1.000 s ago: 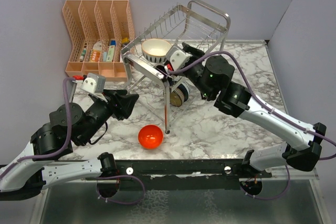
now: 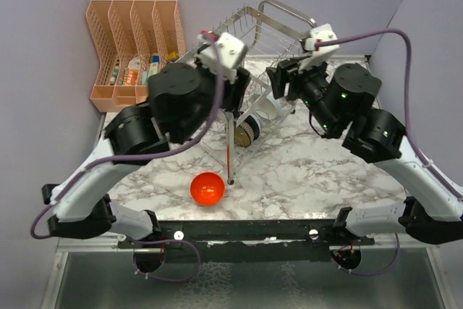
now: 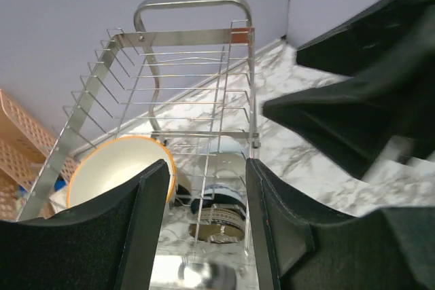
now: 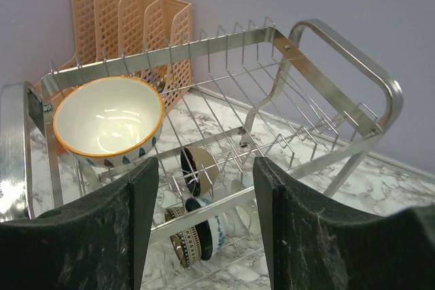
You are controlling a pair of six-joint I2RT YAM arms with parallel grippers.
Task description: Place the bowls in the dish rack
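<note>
Both grippers are raised over the metal dish rack (image 4: 363,124). My left gripper covers part of the rack in the top view, its fingers parted before a cream, orange-rimmed bowl (image 4: 109,119) on the upper tier. My right gripper stands with fingers apart at the rack's right, facing that tier. More bowls and cups (image 4: 207,229) sit on their sides in the lower tier. A red bowl (image 2: 207,189) rests on the marble counter in front of the rack.
An orange slotted organiser (image 2: 108,19) with small items stands at the back left. The marble counter (image 2: 304,193) is clear at front right. Walls bound the back and sides; a sink lies along the near edge.
My left gripper has swept up and right over the rack, blurred in the top view. My right gripper has risen and moved right, away from the upper bowl.
</note>
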